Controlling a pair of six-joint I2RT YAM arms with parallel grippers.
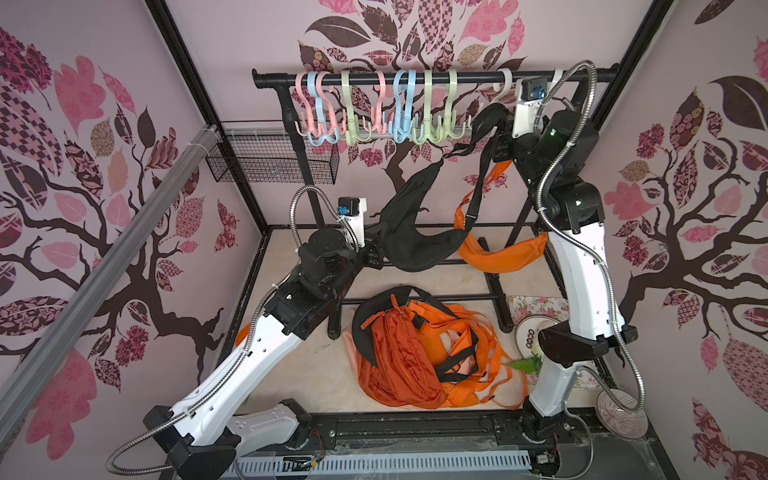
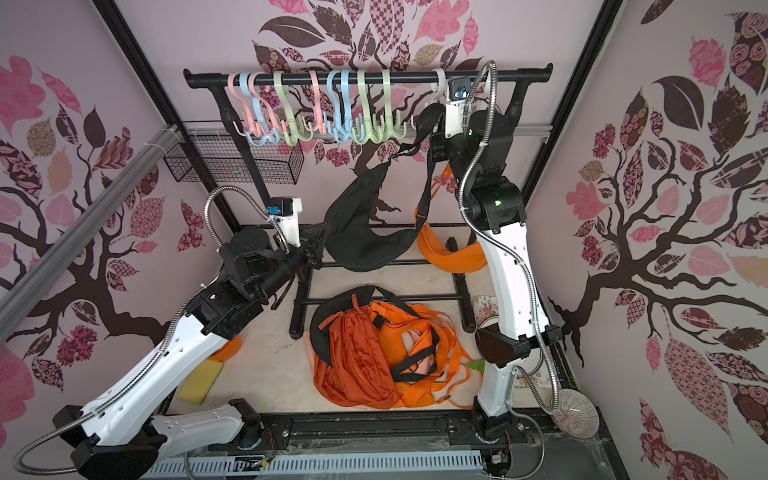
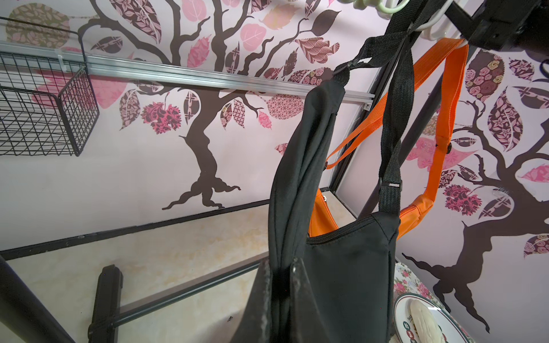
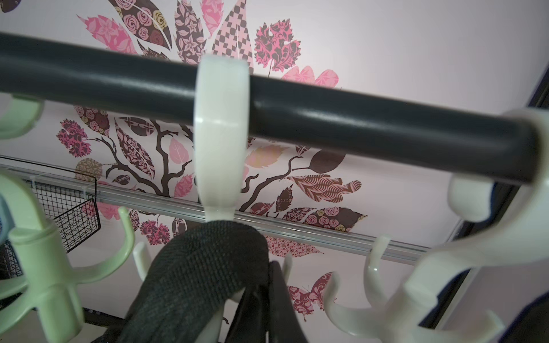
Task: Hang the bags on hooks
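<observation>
The black bag (image 1: 418,250) hangs stretched between my two grippers below the rail. In the left wrist view my left gripper is shut on a fold of the bag's dark cloth. Up at the rail, my right gripper is shut on the bag's black strap (image 4: 200,274), whose wide loop rises to its left. A white hook (image 4: 222,137) stands directly behind that loop; the strap covers much of the hook's lower part. Whether the strap sits over a prong cannot be seen.
An orange bag (image 1: 504,254) hangs at the rail's right end, near another white hook (image 4: 411,285). Green, blue and pink hooks crowd the left of the rail (image 1: 480,77). Orange bags (image 1: 404,360) lie on the floor below.
</observation>
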